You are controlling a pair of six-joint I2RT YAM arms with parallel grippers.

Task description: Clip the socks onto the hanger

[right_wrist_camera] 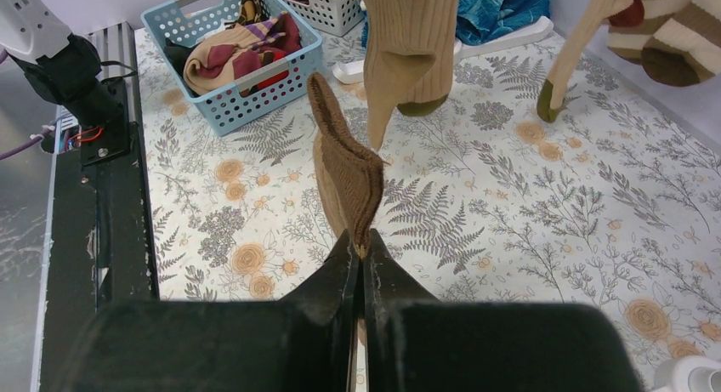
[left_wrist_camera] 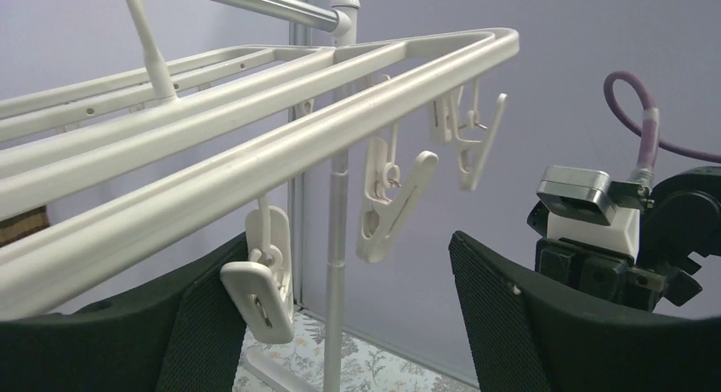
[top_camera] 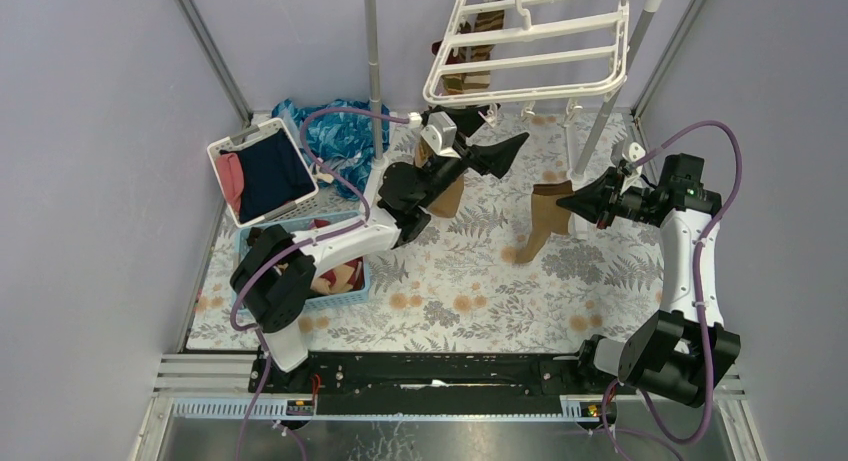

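The white hanger (top_camera: 520,38) hangs at the top of the top view, with white clips under its near rail. My left gripper (top_camera: 508,127) is open just below that rail. In the left wrist view one white clip (left_wrist_camera: 265,294) sits between its spread fingers, close to the left finger (left_wrist_camera: 204,311); I cannot tell if they touch. My right gripper (top_camera: 578,202) is shut on the cuff of a brown sock (top_camera: 546,224), which dangles over the table. Other socks hang from the hanger, among them a beige sock (right_wrist_camera: 417,48) in the right wrist view.
A blue basket (right_wrist_camera: 246,99) of socks stands at the left, with a white basket (top_camera: 310,188) of folded cloth behind it. A patterned blue heap (top_camera: 340,146) lies near a hanger post (top_camera: 373,71). The table's (top_camera: 450,311) front middle is clear.
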